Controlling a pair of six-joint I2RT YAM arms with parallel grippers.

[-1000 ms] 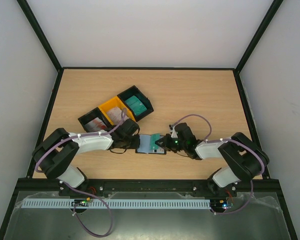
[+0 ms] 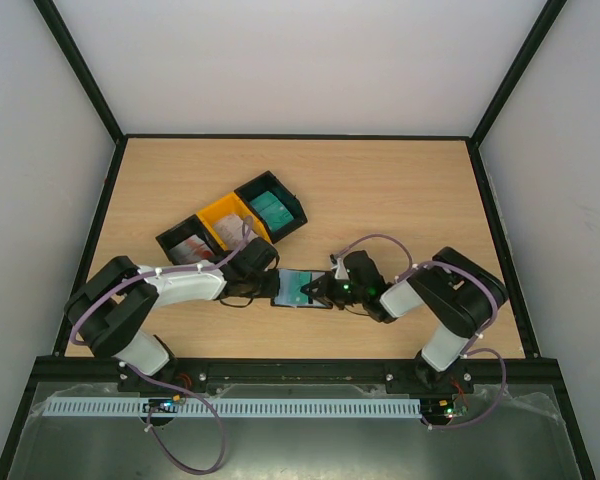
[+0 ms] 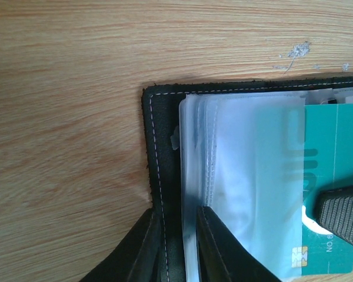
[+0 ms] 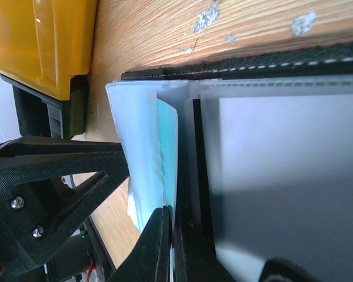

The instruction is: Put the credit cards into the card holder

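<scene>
The black card holder lies open on the table with clear sleeves. A teal card shows among its sleeves at the right in the left wrist view. My left gripper is part open at the holder's left edge, fingertips on either side of the border and sleeve edge. My right gripper is shut at the folded-up sleeves with the teal card; whether it pinches the card's edge is hard to tell.
Behind the holder stand bins: a black one with pinkish cards, a yellow one and a black one with teal cards. The back and right of the table are otherwise clear.
My right arm has shifted slightly, its wrist lower in the top view, and the teal card sits a little differently in the holder. My left arm looks unchanged.
</scene>
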